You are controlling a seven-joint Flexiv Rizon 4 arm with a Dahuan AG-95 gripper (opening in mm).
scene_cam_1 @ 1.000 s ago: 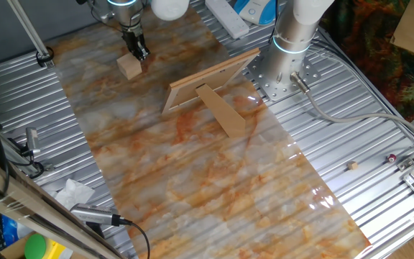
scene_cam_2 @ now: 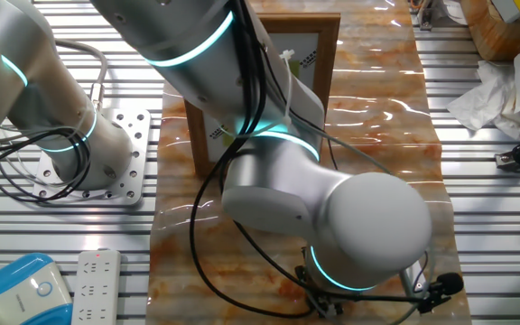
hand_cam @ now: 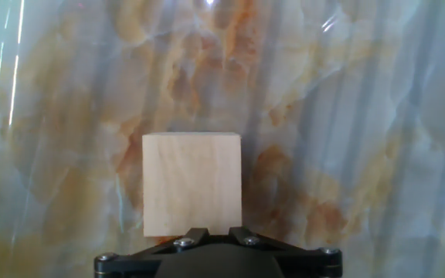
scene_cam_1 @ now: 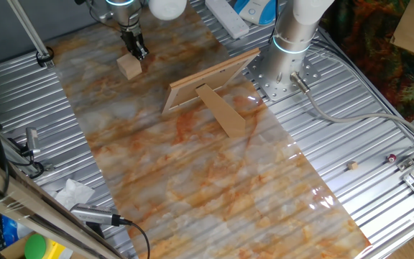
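A pale wooden block [hand_cam: 191, 184] rests on the marbled sheet, and its square top fills the lower middle of the wrist view. In exterior view 1 the same block [scene_cam_1: 129, 66] is near the far end of the sheet. My black gripper shows at the bottom of the wrist view, its fingertips close together at the block's near edge, overlapping it in the picture. Whether they touch it cannot be made out. From outside, the gripper [scene_cam_1: 141, 52] is beside the block, and the block is not between its fingers.
A wooden picture frame [scene_cam_1: 213, 80] leans on its stand [scene_cam_1: 221, 111] in the sheet's far half. An arm base [scene_cam_1: 286, 72], a power strip [scene_cam_1: 226, 16] and a blue-white device [scene_cam_1: 256, 10] stand at the sheet's side. The sheet's near half [scene_cam_1: 214, 201] is clear.
The gripper has shifted very slightly beside the block over the last second. The block and the picture frame have stayed in place.
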